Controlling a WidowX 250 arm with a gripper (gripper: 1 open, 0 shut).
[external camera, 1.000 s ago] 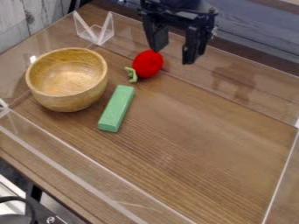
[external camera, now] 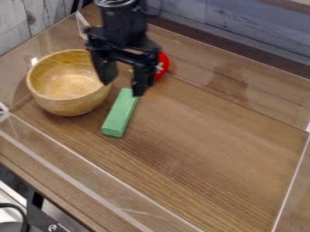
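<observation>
The dark robot gripper [external camera: 121, 63] hangs over the back left of the table, at the right edge of a tan bowl [external camera: 67, 82]. It appears open, its two sides apart, though its tips are blurred. A red object [external camera: 159, 65] lies just right of the gripper, partly hidden behind it. A green block [external camera: 120, 113] lies in front, right of the bowl.
The wooden table [external camera: 224, 136] is clear across its right half and front. A dark cable [external camera: 13, 217] shows at the lower left corner, off the table's edge.
The arm has moved left and toward the viewer, from the back centre to beside the bowl, now covering part of the red object. The bowl and green block have not visibly moved.
</observation>
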